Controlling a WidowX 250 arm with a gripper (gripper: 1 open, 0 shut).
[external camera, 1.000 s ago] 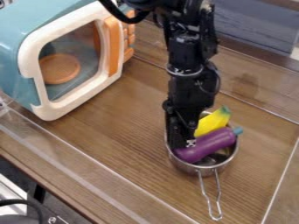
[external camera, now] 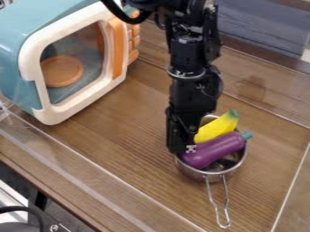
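A metal pot (external camera: 216, 177) with a long wire handle sits on the wooden counter, holding a purple eggplant (external camera: 211, 151) and a yellow banana (external camera: 218, 125). My black gripper (external camera: 184, 147) points down at the pot's left side, beside both toys, its lower part against or just over the rim. Whether anything is between its fingers is hidden; the fingers appear close together.
A blue toy microwave (external camera: 31, 59) with an orange disc (external camera: 62, 71) inside stands at the upper left. The counter (external camera: 103, 154) left of the pot is clear. A grey wall lies at the back right.
The gripper has shifted very slightly to the left and up. The pot and the toys look unmoved.
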